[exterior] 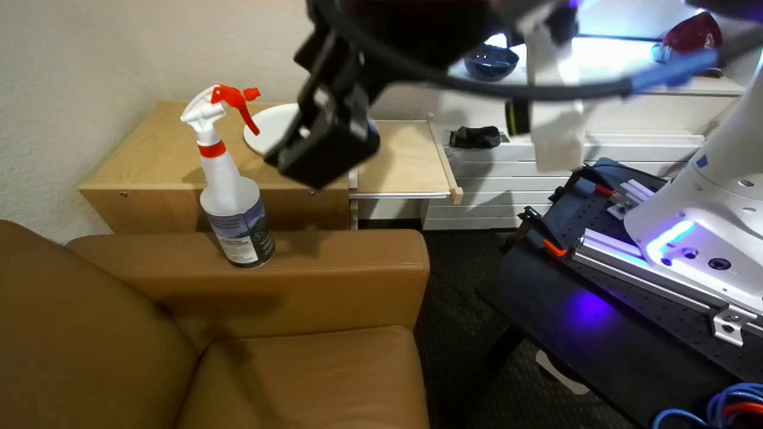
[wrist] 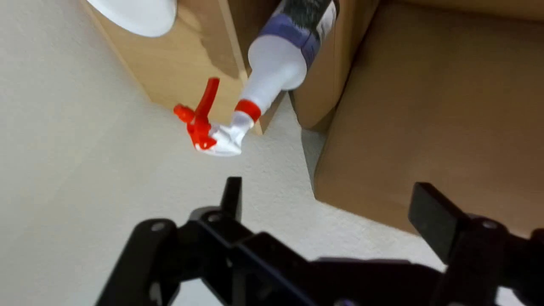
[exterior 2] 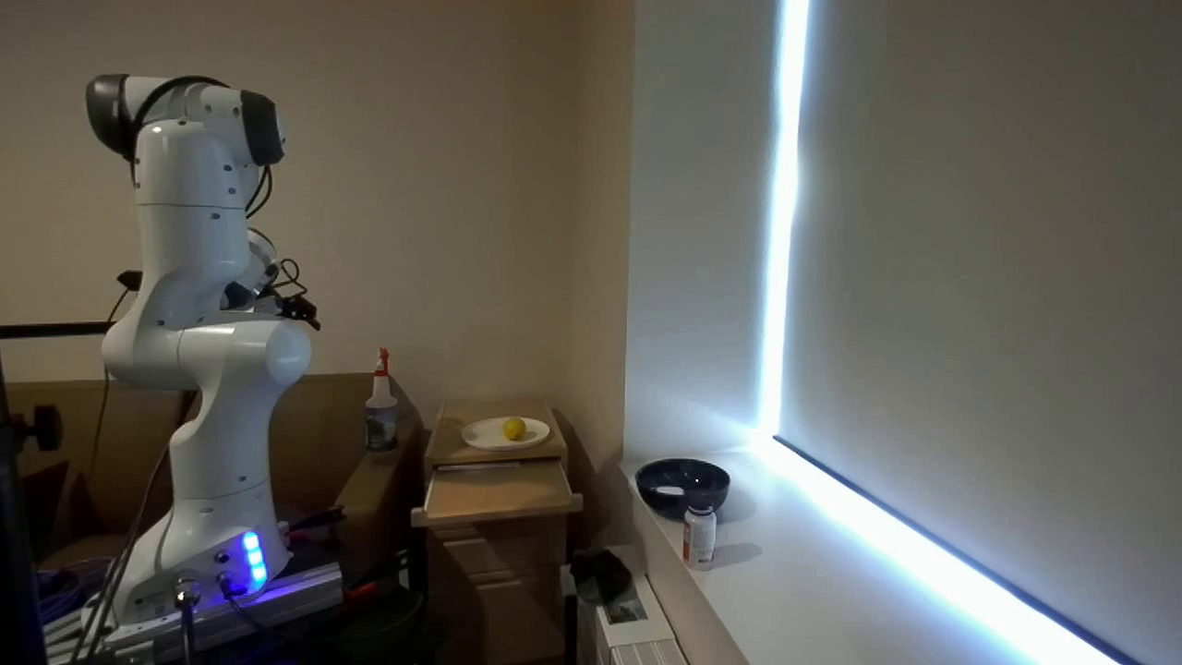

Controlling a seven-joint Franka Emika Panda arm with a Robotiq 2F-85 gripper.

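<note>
A white spray bottle (exterior: pixel 230 193) with a red trigger stands upright on the brown sofa's armrest (exterior: pixel 343 250). In the wrist view the bottle (wrist: pixel 278 63) shows at upper centre, apart from my fingers. My gripper is open, its two black fingertips far apart with only wall and sofa visible between them. Exterior view 1 has the gripper blurred in mid-air, to the right of the bottle and nearer the camera. A yellow lemon (exterior 2: pixel 514 429) rests on the white plate (exterior 2: pixel 488 441) atop the wooden cabinet; the arm hides it in exterior view 1.
The cabinet's drawer (exterior: pixel 400 161) is pulled out. On the windowsill (exterior 2: pixel 765 576) are a dark blue bowl (exterior 2: pixel 682 499) and a small white pill bottle (exterior 2: pixel 699 538). A dark red cap (exterior: pixel 692 39) lies at its far end. The sofa seat (exterior: pixel 315 379) is clear.
</note>
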